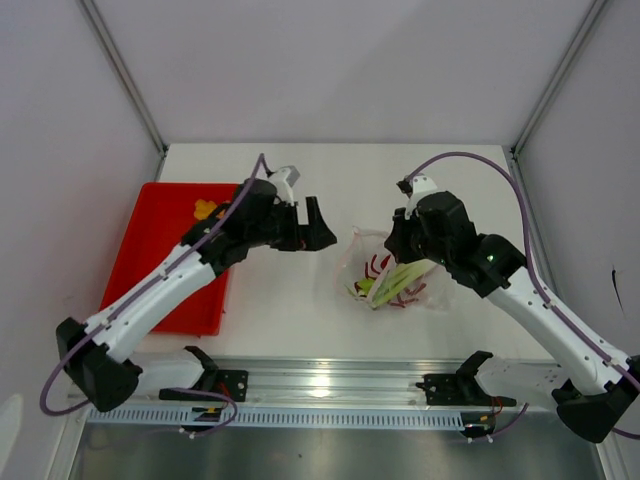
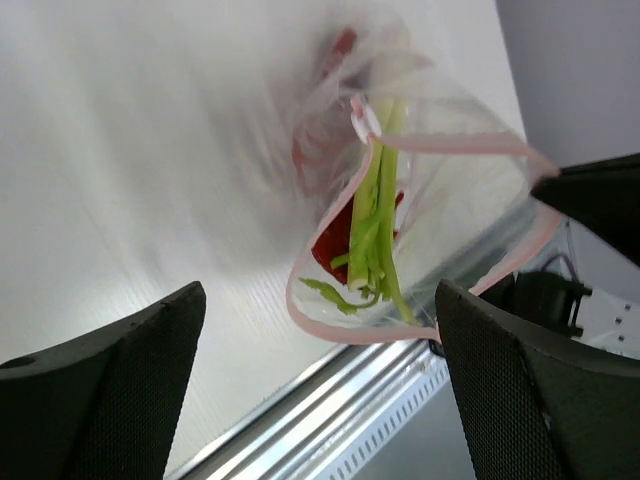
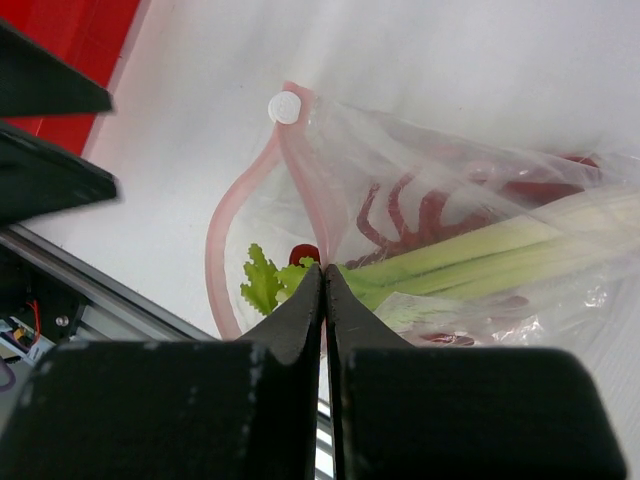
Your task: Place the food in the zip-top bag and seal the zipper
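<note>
The clear zip bag with pink zip edges lies on the white table, mouth gaping toward the left, holding green celery, a leafy tip and red pieces. Its white slider shows at one end of the zip. My left gripper stands open and empty left of the bag, its fingers wide in its wrist view. My right gripper is shut at the bag's zip edge; whether it pinches the film is hard to tell.
A red tray sits at the table's left with yellow pieces, partly behind my left arm. The back of the table is clear; a metal rail runs along the front edge.
</note>
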